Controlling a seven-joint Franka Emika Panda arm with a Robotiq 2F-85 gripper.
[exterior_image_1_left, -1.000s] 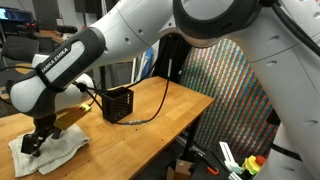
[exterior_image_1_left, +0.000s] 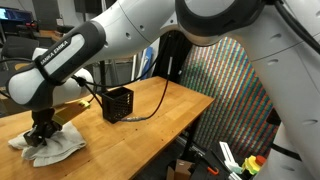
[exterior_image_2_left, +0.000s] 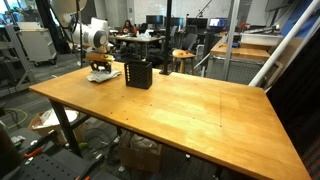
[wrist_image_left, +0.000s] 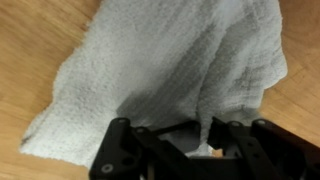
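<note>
A white cloth (exterior_image_1_left: 62, 150) lies crumpled on the wooden table at the left in exterior view 1, and the same cloth (exterior_image_2_left: 101, 76) shows near the table's far end in exterior view 2. My gripper (exterior_image_1_left: 40, 138) is down at the cloth, touching it. Seen from the wrist, the cloth (wrist_image_left: 165, 60) fills most of the picture, with a raised fold running down into the gripper. The fingers are shut with this fold pinched between them; the fingertips are dark and partly blurred. Most of the cloth still rests on the wood.
A black crate (exterior_image_1_left: 117, 103) stands on the table beyond the cloth; exterior view 2 shows this crate (exterior_image_2_left: 139, 75) near the cloth. A dark cable curves over the wood beside it. The large near part of the table (exterior_image_2_left: 215, 110) is bare.
The cloth was spread flatter a second ago; now it is bunched, its left part drawn in towards my gripper. The gripper has shifted only slightly. The crate has not moved.
</note>
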